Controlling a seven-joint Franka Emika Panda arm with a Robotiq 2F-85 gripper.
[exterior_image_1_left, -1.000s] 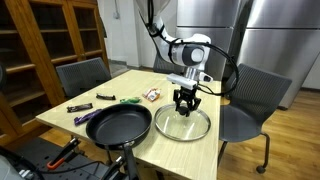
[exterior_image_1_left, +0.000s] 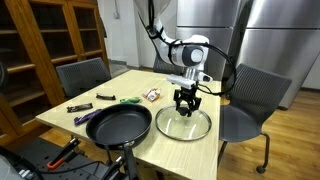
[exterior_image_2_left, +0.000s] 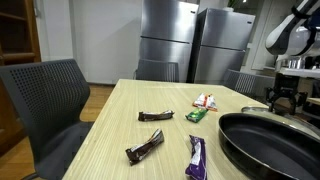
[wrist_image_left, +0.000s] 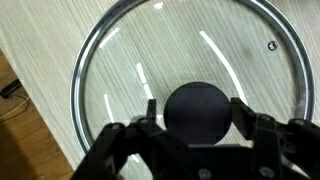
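A round glass lid (exterior_image_1_left: 199, 131) with a metal rim lies flat on the table, to the right of the pan. In the wrist view its black knob (wrist_image_left: 197, 113) sits between the two fingers of my gripper. A narrow gap shows on either side of the knob, so the fingers stand part open around it. How deep the fingertips reach beside the knob cannot be told. From the side, my gripper (exterior_image_1_left: 187, 103) is pointing down over the lid's middle. The empty black pan (exterior_image_1_left: 118, 126) stands at the table's front left.
Beyond the pan lie dark wrapped bars (exterior_image_2_left: 146, 147), a purple packet (exterior_image_2_left: 197, 157), a green item (exterior_image_2_left: 197, 114) and a red-and-white packet (exterior_image_2_left: 205, 101). A grey chair (exterior_image_1_left: 245, 109) stands close by the table's right edge. Table space near the back is clear.
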